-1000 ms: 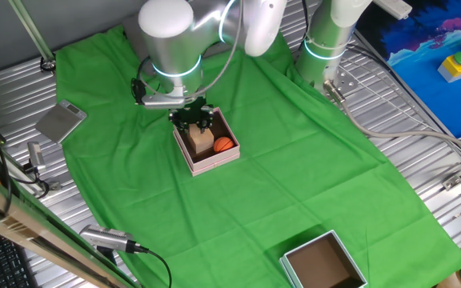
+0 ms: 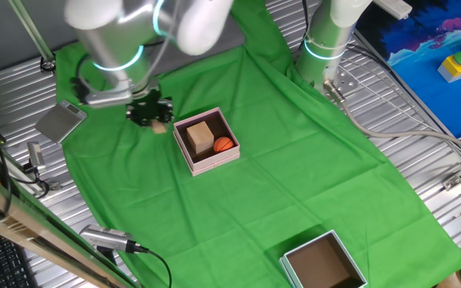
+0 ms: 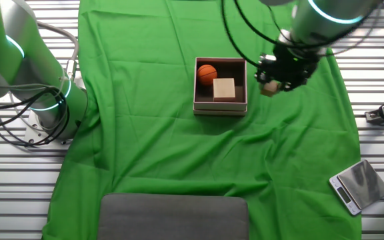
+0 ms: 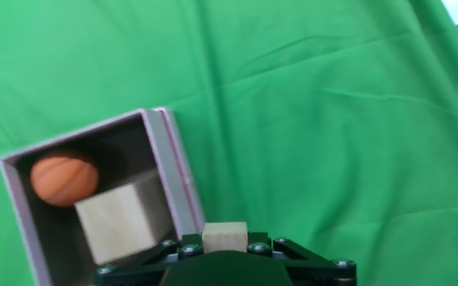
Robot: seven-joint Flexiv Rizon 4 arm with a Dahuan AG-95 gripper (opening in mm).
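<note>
Between the fingers of my gripper is a small light wooden block [image 4: 225, 230], held above the cloth. In the first exterior view that block [image 2: 158, 127] hangs just left of a pink-rimmed box [image 2: 215, 162]. The box stands on the green cloth and contains a larger wooden cube [image 2: 200, 138] and an orange ball [image 2: 223, 144] marked like a basketball. Seen from the second exterior view, the gripper [image 3: 272, 81] is to the right of the box [image 3: 220, 107], clear of its rim. The wrist view has the box at lower left, partly cut off by the frame.
A second box [image 2: 324, 262], light-rimmed and looking empty, stands at the cloth's near edge. A small scale [image 3: 359, 187] lies at the cloth's border. A dark grey pad [image 3: 173, 217] rests on the cloth. Much of the green cloth [image 2: 294, 184] between the boxes is bare.
My gripper has moved from above the pink-rimmed box to the left of it, carrying the small block. The box, larger cube and ball have stayed in place.
</note>
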